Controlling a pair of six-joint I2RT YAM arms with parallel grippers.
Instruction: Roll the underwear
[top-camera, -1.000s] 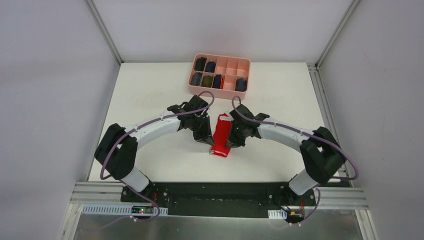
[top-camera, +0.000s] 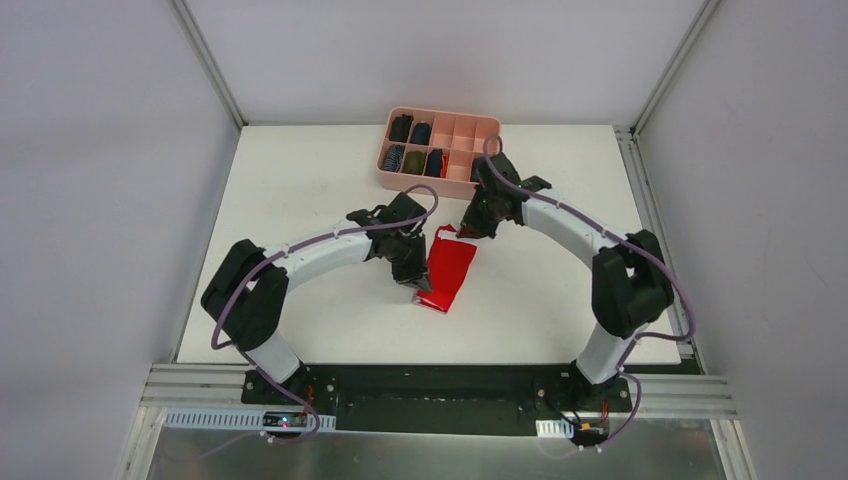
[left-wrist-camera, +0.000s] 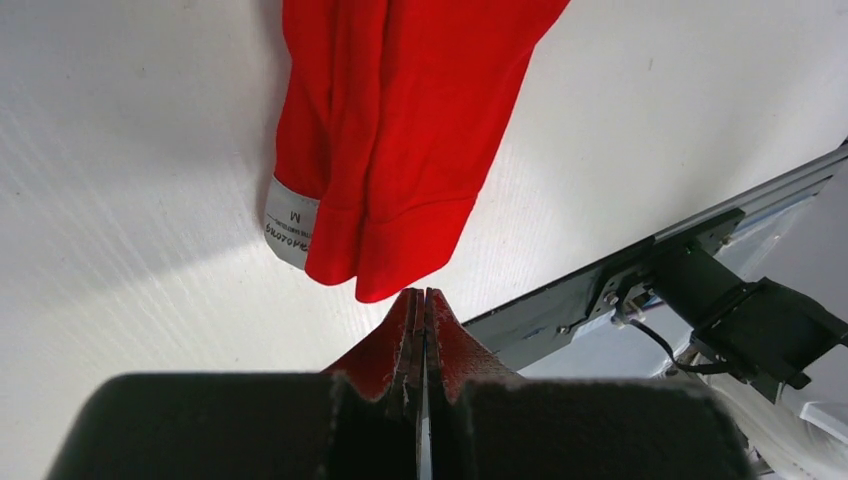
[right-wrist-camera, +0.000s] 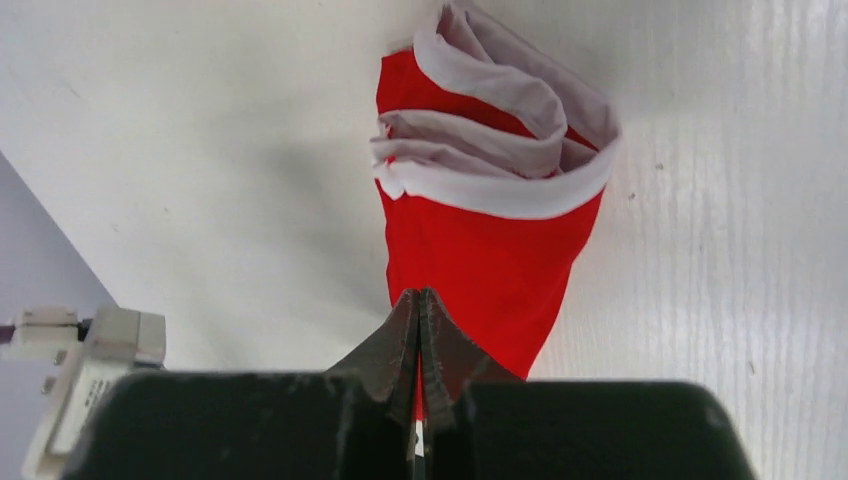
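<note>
Red underwear lies folded into a long strip on the white table, slanting from upper right to lower left. In the left wrist view the near end of the underwear shows folded edges and a grey label at its left corner. My left gripper, shut, points just past that end with nothing visible between its fingers. The far end of the underwear carries a crumpled, pale waistband in the right wrist view. Over the red cloth below the waistband, my right gripper is shut too, nothing showing in it.
A pink divided box stands at the back of the table, holding several dark rolled pieces and a red one; some compartments are empty. Both sides of the table are bare.
The right arm has swung away from the underwear's near end to its far end, uncovering the cloth. My left gripper has shifted slightly right. The strip now lies more slanted.
</note>
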